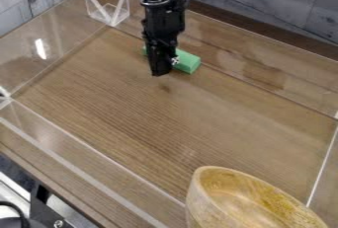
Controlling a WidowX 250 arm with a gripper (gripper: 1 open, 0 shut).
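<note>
My black gripper (164, 58) reaches down from the top centre of the camera view, its fingertips low beside a green block (185, 62) on the wooden table (119, 123). The block lies just right of and partly behind the fingers. Whether the fingers are open or shut on anything is too small and dark to tell.
A yellow bowl (251, 197) sits at the bottom right. A clear plastic object (106, 5) stands at the back left. The middle and right of the table are otherwise clear, with a wall along the back.
</note>
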